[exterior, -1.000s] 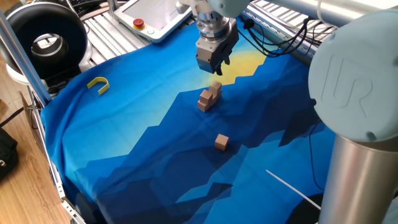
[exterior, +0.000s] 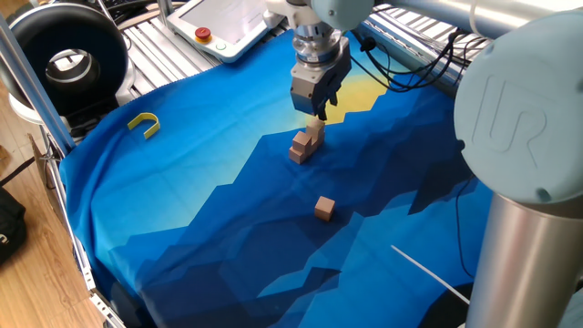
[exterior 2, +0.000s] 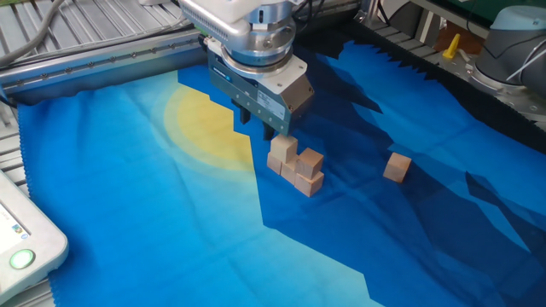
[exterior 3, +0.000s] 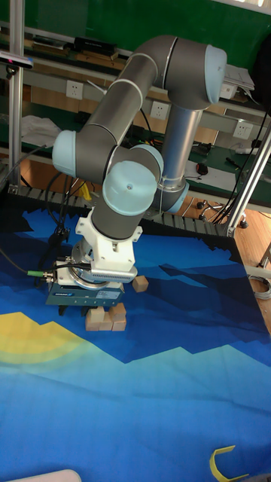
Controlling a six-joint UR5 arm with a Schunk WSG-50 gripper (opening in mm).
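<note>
Several small wooden blocks form a cluster on the blue cloth. In exterior view 2 a bottom row of blocks (exterior 2: 310,184) carries one pale block (exterior 2: 283,149) at the end nearer my gripper and a browner block (exterior 2: 310,162) at the other end, with a dip between them. A single block (exterior 2: 397,168) lies apart on the cloth, also seen as a lone cube (exterior: 324,209) in exterior view 1. Just beside and above the pale block hangs my gripper (exterior 2: 257,125), its two dark fingers apart and nothing visible between them. Exterior view 3 mostly hides the fingers.
A yellow curved piece (exterior: 144,124) lies near the cloth's far-left edge in exterior view 1. Behind it are a tablet (exterior: 223,25) with a red button and a black spool (exterior: 64,64). A white rod (exterior: 428,273) rests near the arm's column. Much cloth is bare.
My gripper has shifted slightly right and downward in exterior view 1, closer to the block cluster. The blocks have stayed where they were.
</note>
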